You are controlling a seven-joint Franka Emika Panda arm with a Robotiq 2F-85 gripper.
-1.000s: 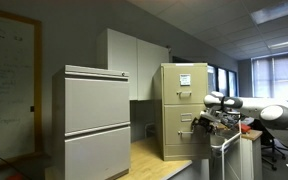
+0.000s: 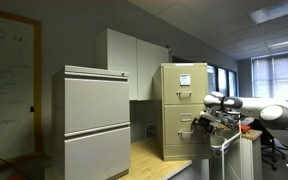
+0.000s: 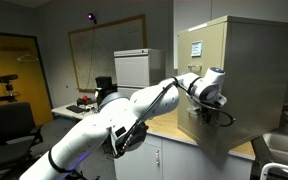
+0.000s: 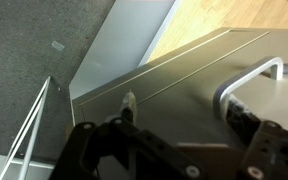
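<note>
The tan metal filing cabinet (image 2: 185, 105) stands on the wooden counter, its drawer faces closed in exterior view 1. My gripper is at its lower drawer, open, fingers spread wide. In the wrist view a silver bar handle (image 4: 249, 78) projects from the drawer face beside the right finger. The left finger (image 4: 128, 108) lies over the cabinet's edge area, well apart from the handle. Whether the right finger touches the handle cannot be told. From the side, the gripper (image 3: 212, 114) is close against the cabinet front, and the arm hides part of the lower drawer.
A light grey filing cabinet (image 2: 94, 120) stands to the left on the same wooden counter (image 2: 149, 160). White wall cabinets (image 2: 132, 62) hang behind. A metal rail (image 3: 282, 168) is at the right. Open floor (image 4: 34, 60) shows below.
</note>
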